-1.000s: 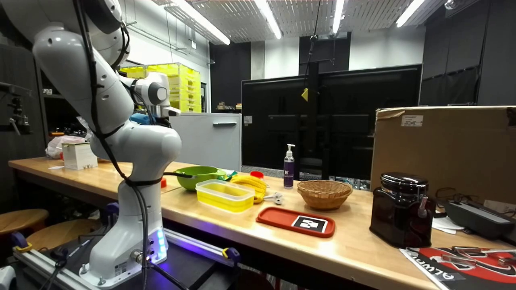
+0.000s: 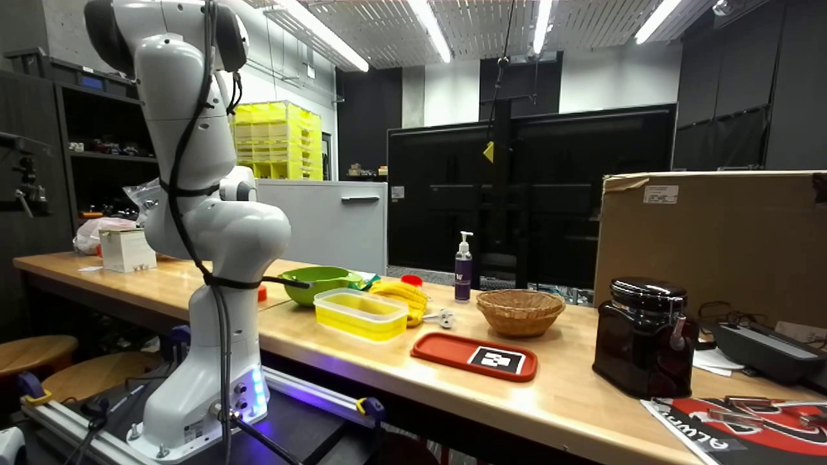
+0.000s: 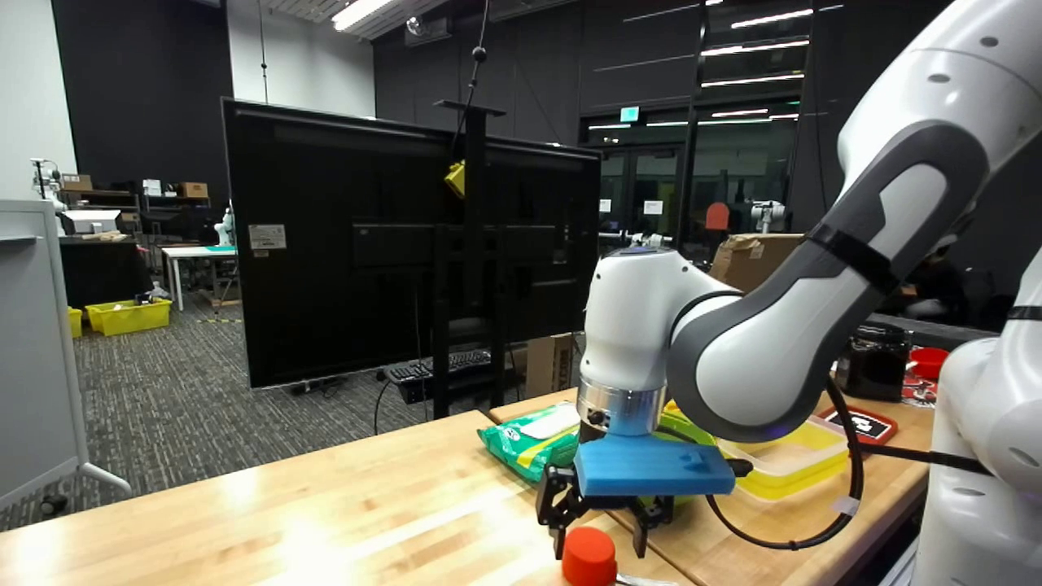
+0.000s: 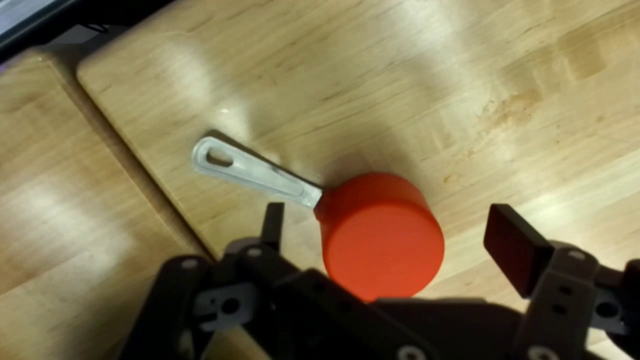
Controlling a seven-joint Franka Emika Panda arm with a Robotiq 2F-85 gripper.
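In the wrist view a red cup (image 4: 384, 246) with a pale grey handle (image 4: 258, 171) rests on the wooden table, its flat red face toward the camera. My gripper is open above it, one finger (image 4: 273, 225) to the left of the cup and the other finger (image 4: 516, 249) to the right, with gaps on both sides. In exterior view 2 the gripper (image 3: 597, 547) hangs just over the red cup (image 3: 588, 557), fingers pointing down. In exterior view 1 the arm hides the gripper, and only a sliver of the red cup (image 2: 261, 293) shows.
A green bowl (image 2: 322, 280), a yellow container (image 2: 360, 314) and a bunch of bananas stand close together. Farther along are a wicker basket (image 2: 519, 310), a red tray (image 2: 474, 356) and a dark jar (image 2: 645, 337). A green packet (image 3: 535, 438) lies behind the gripper. Bare table (image 3: 322, 508) extends left.
The arm has moved: its upper links now stand more upright, and the hand seen earlier above the table beside the arm is now hidden behind it. The table objects look unmoved.
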